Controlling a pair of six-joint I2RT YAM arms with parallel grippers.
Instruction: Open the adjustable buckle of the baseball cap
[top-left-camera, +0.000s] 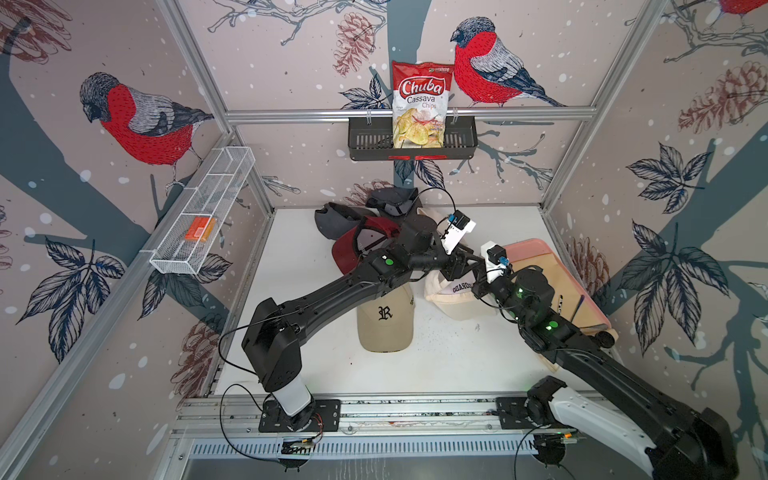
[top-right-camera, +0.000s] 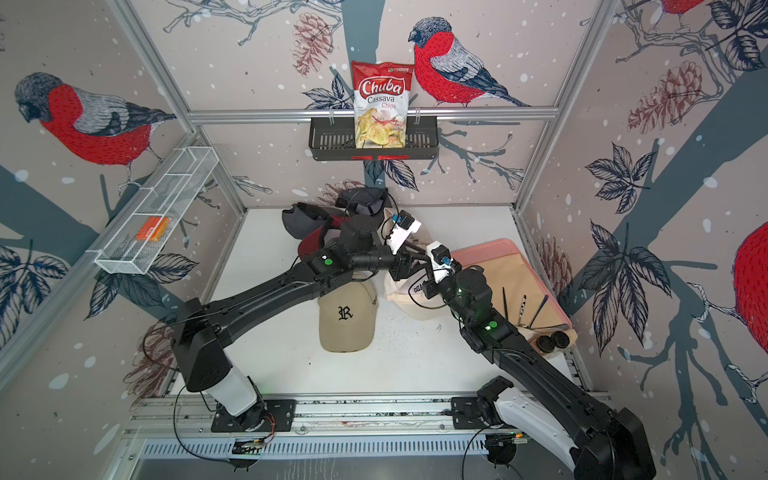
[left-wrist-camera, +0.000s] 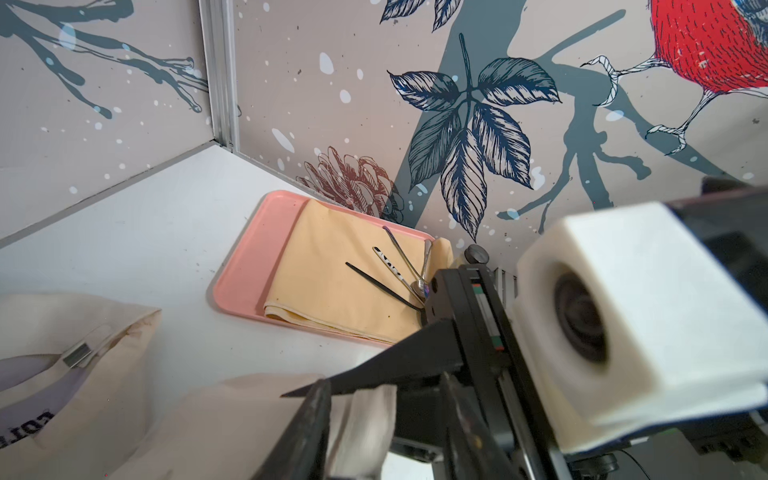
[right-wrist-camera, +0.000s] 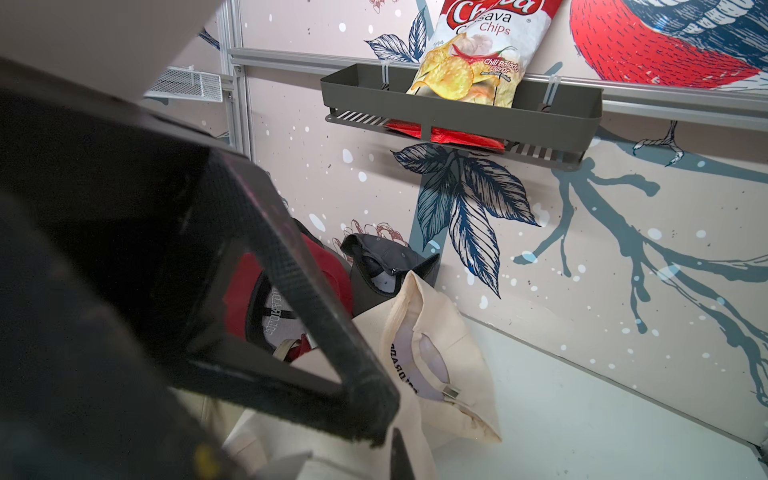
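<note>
A cream cap (top-left-camera: 452, 308) with dark lettering lies at the middle right of the table, partly under both grippers. A cream cap's strap with a metal buckle (left-wrist-camera: 77, 354) shows in the left wrist view; more cream fabric is close below the grippers. My left gripper is open, its fingers in front of pale fabric. My right gripper (top-right-camera: 425, 264) is close beside it, shut; its fingertips are largely hidden, and whether fabric is between them is unclear. A tan cap (top-left-camera: 385, 328) lies to the left.
Red (top-left-camera: 346, 254) and dark caps (top-left-camera: 336, 220) are piled at the back. A pink tray (left-wrist-camera: 240, 272) with cloth and tools is on the right. A chips bag (top-left-camera: 422, 104) stands in a wall rack; a wire basket (top-left-camera: 172, 264) hangs left. The table's front is clear.
</note>
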